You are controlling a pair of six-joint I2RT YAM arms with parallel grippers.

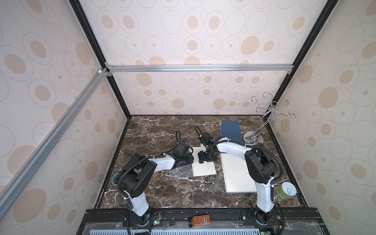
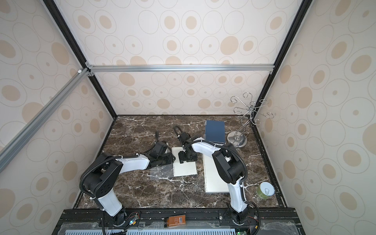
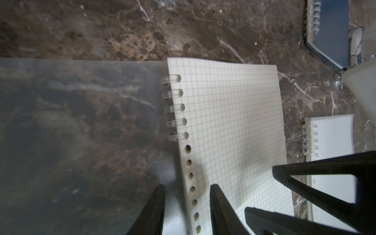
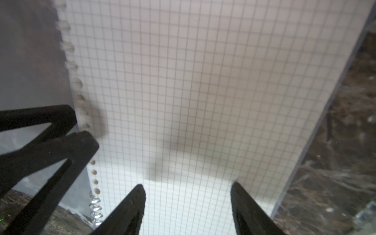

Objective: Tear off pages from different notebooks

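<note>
A grid-paper spiral notebook (image 1: 203,169) lies in the middle, its clear cover (image 2: 158,172) folded out to the left. In the left wrist view, my left gripper is part open at the bottom, its fingertips either side of the punched edge of the grid page (image 3: 231,117); whether it touches the paper I cannot tell. My right gripper stands open over the same page, with both fingertips low on the grid. Part of the spiral binding (image 3: 171,107) shows along the page's left edge.
A larger lined notebook (image 1: 239,178) lies to the right under my right arm. A blue notebook (image 1: 230,129) and a metal stand (image 1: 252,137) are at the back right, a green can (image 1: 287,190) at the front right. The back-left table (image 1: 152,129) is clear.
</note>
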